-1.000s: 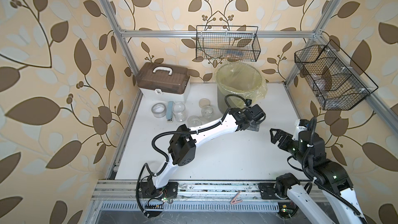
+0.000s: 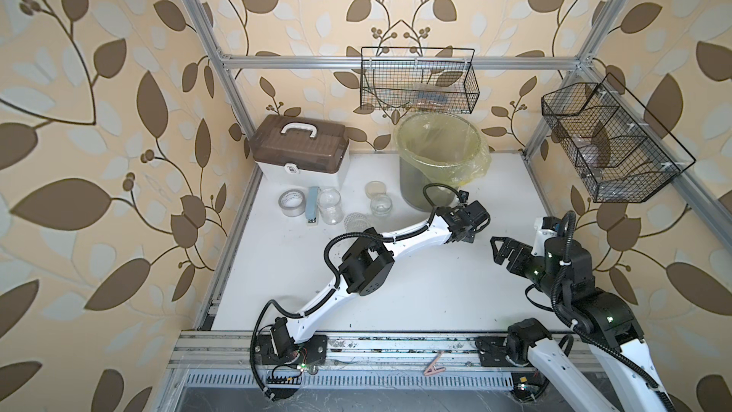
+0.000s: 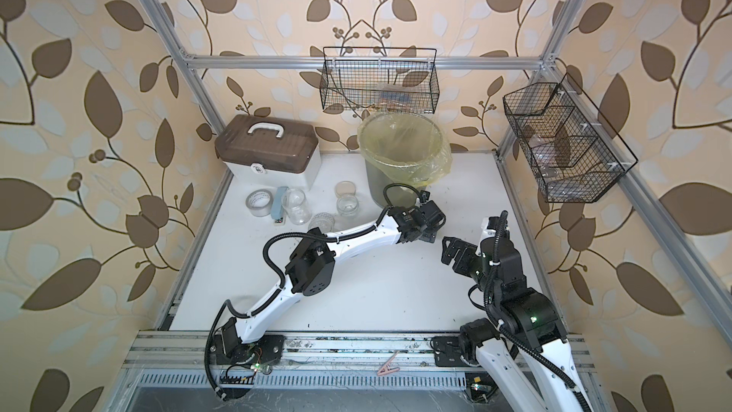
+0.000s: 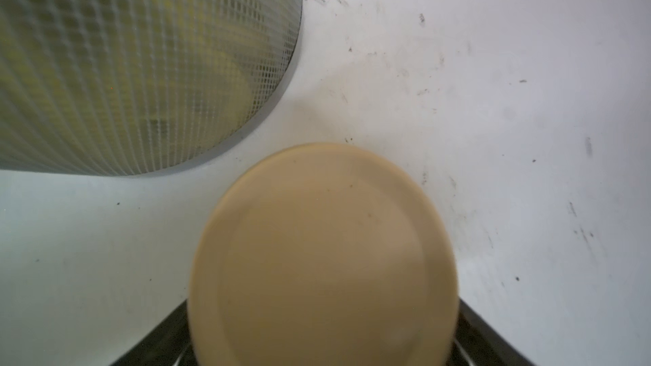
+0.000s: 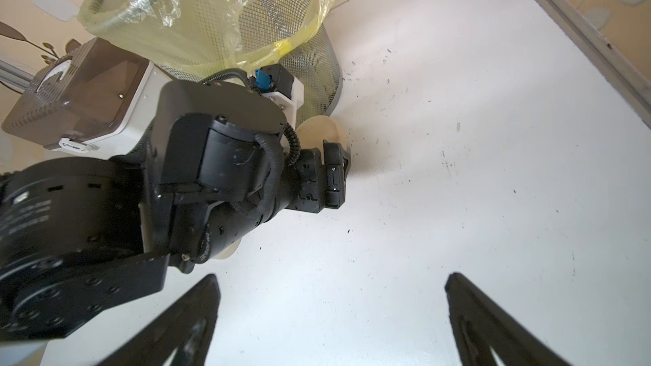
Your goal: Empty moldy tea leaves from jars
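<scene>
A round tan lid fills the lower middle of the left wrist view, with dark edges of my left gripper on either side of it; whether the fingers press on it is hard to tell. In the right wrist view this lid shows partly behind my left gripper, low over the table beside the mesh bin. My right gripper stands open at the right of the table, nothing between its fingers. Glass jars stand left of the bin; their contents are too small to tell.
The mesh bin with a yellow liner stands at the back right. A lidded box, tape roll and blue item are at the left. Wire baskets hang on the frame. The front table is clear.
Compared with a second ago, my left arm has lowered and shifted slightly forward beside the bin, its elbow moving right. My right arm has moved slightly.
</scene>
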